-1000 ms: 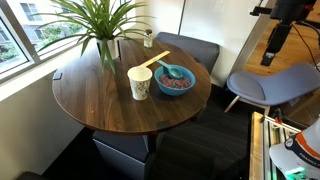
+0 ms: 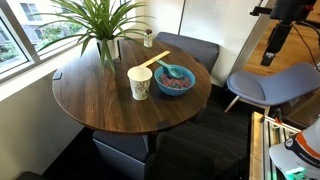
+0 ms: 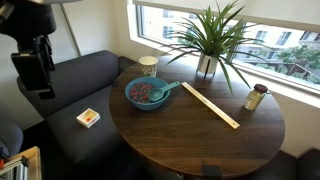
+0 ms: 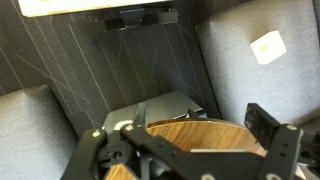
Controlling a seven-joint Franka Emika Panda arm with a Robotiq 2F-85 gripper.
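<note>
My gripper is open in the wrist view, its two fingers wide apart with nothing between them. In exterior view 1 it hangs at the upper right, well away from the round wooden table (image 2: 95, 95). On that table stands a blue bowl (image 2: 176, 88) of small dark reddish pieces, with a teal spoon (image 2: 178, 72) lying across it. A patterned paper cup (image 2: 140, 84) is upright beside the bowl. Exterior view 2 shows a flat light wooden stick (image 3: 210, 104) on the tabletop and a small lidded jar (image 3: 256, 97) near the far edge.
A leafy plant (image 3: 210, 45) in a white pot occupies the window side of the table. Grey chairs (image 2: 262, 85) surround it, one with a small white-and-yellow item (image 3: 88, 118) on its seat. Much of the tabletop is bare.
</note>
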